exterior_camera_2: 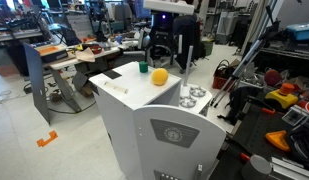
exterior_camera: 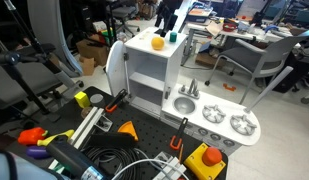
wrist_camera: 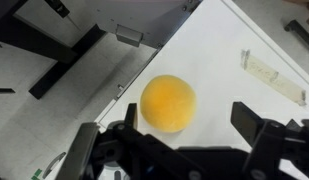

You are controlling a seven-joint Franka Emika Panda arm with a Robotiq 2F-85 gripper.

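Note:
An orange-yellow round object (exterior_camera: 158, 43) rests on the white cabinet top (exterior_camera_2: 124, 90). A small green cup (exterior_camera: 173, 37) stands close by it; in exterior view 2 the cup (exterior_camera_2: 144, 67) is behind the round object (exterior_camera_2: 160, 76). My black gripper (exterior_camera: 168, 18) hangs above the cabinet, apart from both things. In the wrist view the round object (wrist_camera: 168, 103) shows beyond the gripper, whose fingers stand wide apart. Nothing is between them, so it is open. The green cup is out of the wrist view.
The cabinet's door (exterior_camera_2: 179, 140) stands open. Beside the cabinet is a low white toy sink and stove panel (exterior_camera: 212, 115). A dark table with tools, cables and an orange-red button box (exterior_camera: 206, 160) fills the front. A grey chair (exterior_camera: 259, 60) stands behind.

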